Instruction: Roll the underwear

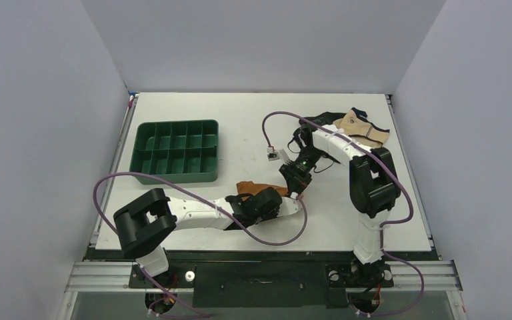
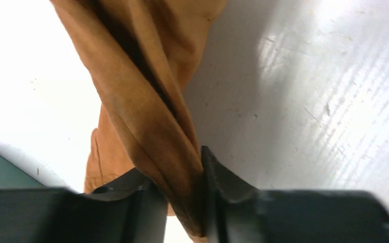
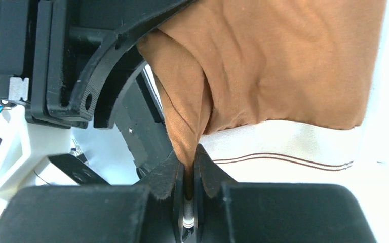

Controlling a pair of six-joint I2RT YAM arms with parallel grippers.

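Observation:
The brown underwear [image 1: 253,188] lies bunched near the table's front middle, mostly hidden by both arms in the top view. In the left wrist view a folded strip of it [image 2: 142,111] runs between the fingers of my left gripper; whether they grip it is unclear. In the right wrist view my right gripper is shut on a narrow pinched part of the brown cloth, whose white waistband [image 3: 283,144] shows beside it. The other gripper's black body fills the upper left of that view.
A green divided box [image 1: 173,150] stands at the left back of the white table [image 1: 247,113]. A pile of dark and beige cloths [image 1: 367,127] lies at the back right, partly behind the right arm. The back middle is clear.

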